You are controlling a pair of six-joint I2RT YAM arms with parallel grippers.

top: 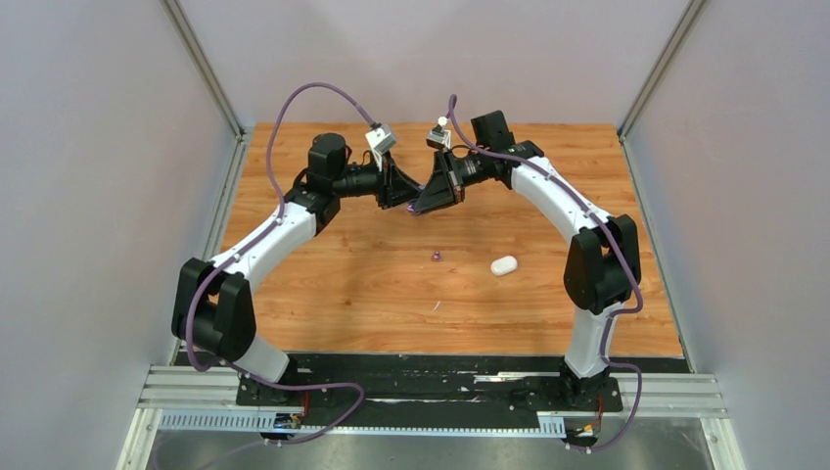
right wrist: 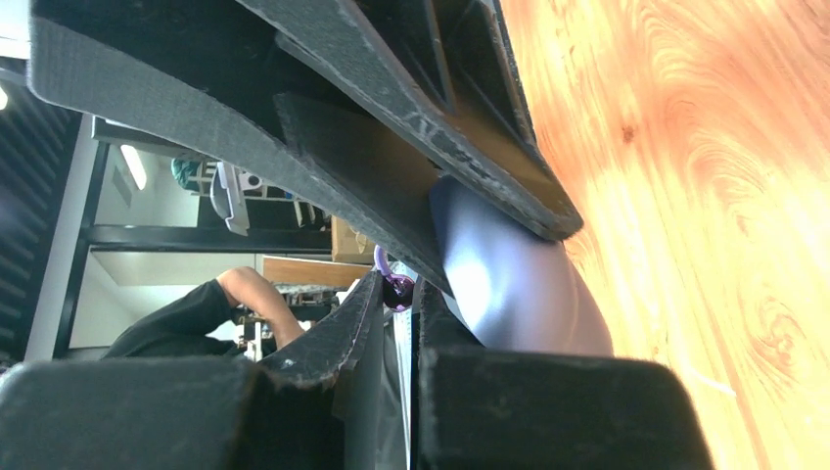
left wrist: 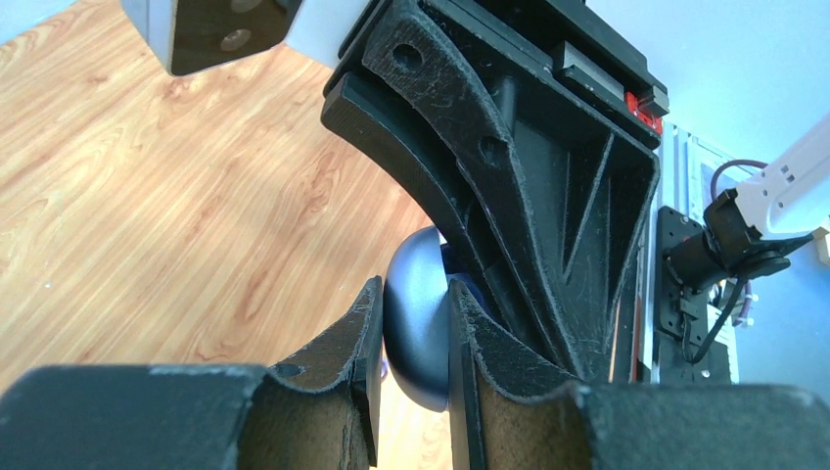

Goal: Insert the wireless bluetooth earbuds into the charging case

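Note:
The charging case point(left wrist: 416, 323), a smooth bluish-purple shell, is pinched between the fingertips of my left gripper. In the right wrist view the same case point(right wrist: 519, 284) shows just beside my right gripper, with the left gripper's black fingers point(right wrist: 431, 127) over it. That right gripper is shut on a shiny purple earbud point(right wrist: 396, 292), seen as a small dark dome at its tips. Whether the earbud touches the case cannot be told; the case's inside is hidden. A second purple earbud point(top: 437, 257) lies on the table below the grippers.
A white rounded object point(top: 504, 265) sits right of the loose earbud, and a thin white sliver point(top: 437, 305) lies nearer the front. Most of the wooden table point(top: 343, 304) is bare. Both grippers meet closely over its back middle.

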